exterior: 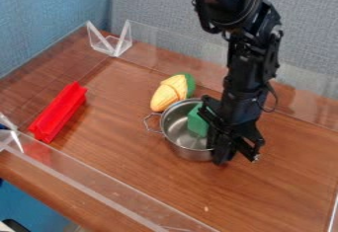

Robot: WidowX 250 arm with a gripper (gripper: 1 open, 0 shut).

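A steel pot [180,137] with a wire handle stands at the middle of the wooden table, a green object [199,119] inside it. My black gripper [222,149] is low at the pot's right side, covering part of it; its fingertips are dark and partly hidden, so what lies between them is unclear. A yellow toy corn [169,93] with a green husk lies just behind the pot.
A red bar [58,112] lies at the left. Clear acrylic strips run along the front and back, with a clear bracket [110,44] at the back left. The table's right front is clear.
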